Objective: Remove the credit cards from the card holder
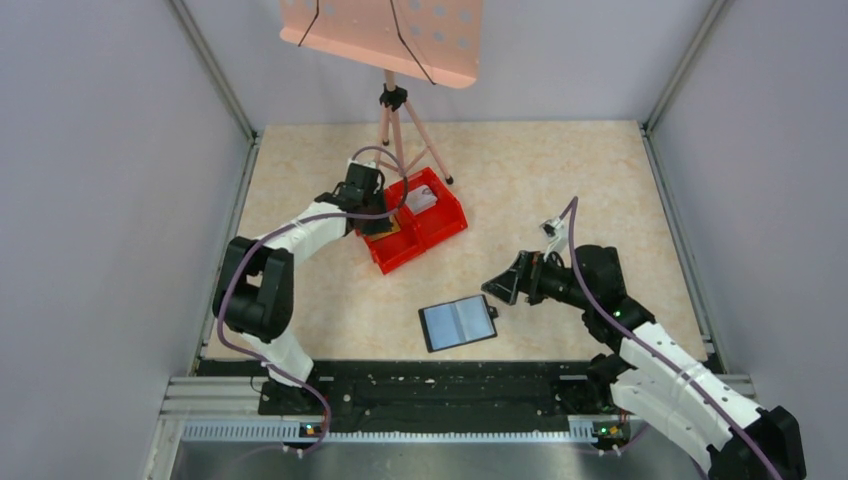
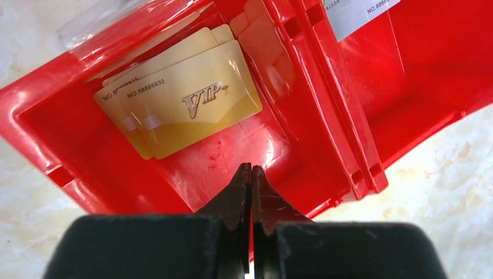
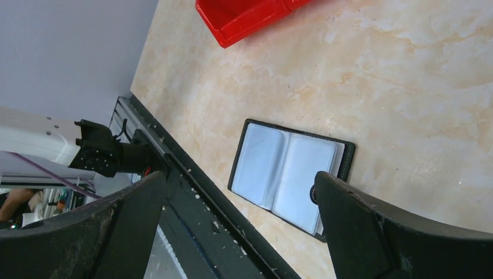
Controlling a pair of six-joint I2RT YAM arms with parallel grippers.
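Note:
Gold VIP cards (image 2: 192, 99) lie overlapped in the left compartment of the red bin (image 2: 317, 93). Over that compartment is my left gripper, shut, with nothing visible between its fingertips. The cards lie apart from it, higher in the left wrist view. An opened card holder (image 3: 290, 168) with a black edge and pale, clear sleeves lies flat on the table. Above and to the right of the card holder (image 1: 457, 323) in the top view hovers my right gripper (image 1: 492, 294), open and empty. Whether cards sit in the sleeves is hard to tell.
Silvery cards (image 2: 354, 14) lie in the bin's other compartment. A pink tripod stand (image 1: 395, 125) rises just behind the bin. The table is clear between the bin and card holder, and at the back right.

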